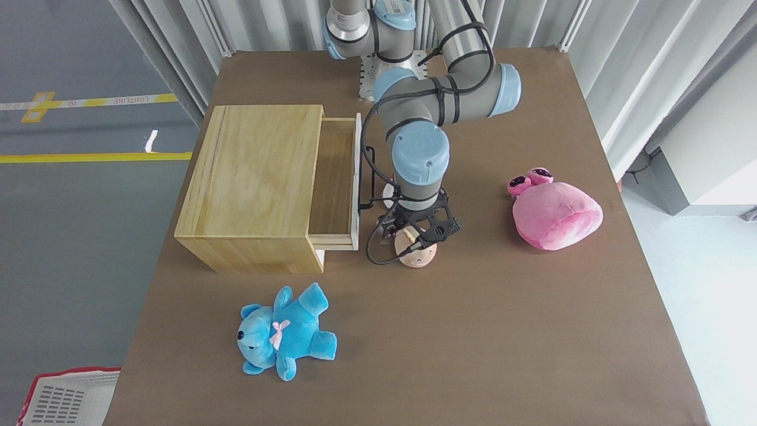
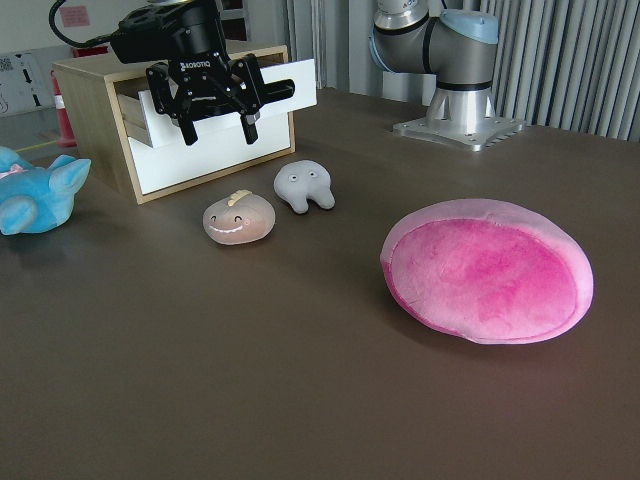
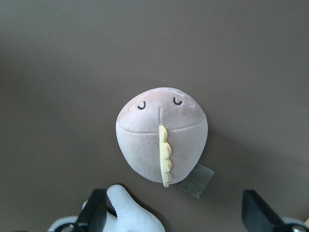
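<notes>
My gripper stands open, pointing down above the small toys, with nothing between its fingers in the wrist view. A pale pink round plush with a yellow strip point(image 3: 140, 154) lies below it, mid-frame; in the front view it is partly hidden under the gripper. A white plush point(image 3: 130, 217) lies beside it at the bottom of the wrist view and appears whole in the left view point(image 2: 302, 182).
The wooden cabinet point(image 1: 248, 170) has its drawer point(image 1: 333, 184) partly out. A blue bear point(image 1: 298, 333) lies in front; a large pink plush point(image 1: 557, 216) lies right. The table's front right is clear.
</notes>
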